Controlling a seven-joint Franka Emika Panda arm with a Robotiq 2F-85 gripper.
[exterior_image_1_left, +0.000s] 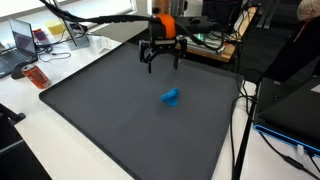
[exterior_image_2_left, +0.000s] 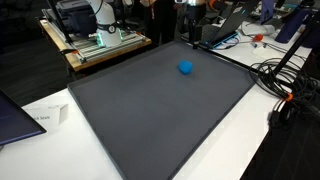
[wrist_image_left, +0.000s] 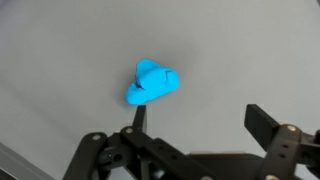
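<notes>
A small crumpled bright blue thing, perhaps cloth (exterior_image_1_left: 171, 97), lies on the dark grey mat (exterior_image_1_left: 110, 115). In the wrist view the blue cloth (wrist_image_left: 152, 82) sits left of centre, beyond the fingertips and apart from them. My gripper (exterior_image_1_left: 163, 65) is above the mat, behind and above the blue piece in exterior view 1. Its two black fingers (wrist_image_left: 262, 128) stand wide apart, with only bare mat between them. In exterior view 2 the blue cloth (exterior_image_2_left: 185, 67) is near the mat's far side, and the gripper (exterior_image_2_left: 192, 42) is behind it.
An orange-red can (exterior_image_1_left: 37, 77) stands by the mat's left corner. A laptop (exterior_image_1_left: 25, 45) is at the back left. Cables (exterior_image_2_left: 280, 80) lie along the table's right side in exterior view 2. Most of the mat is clear.
</notes>
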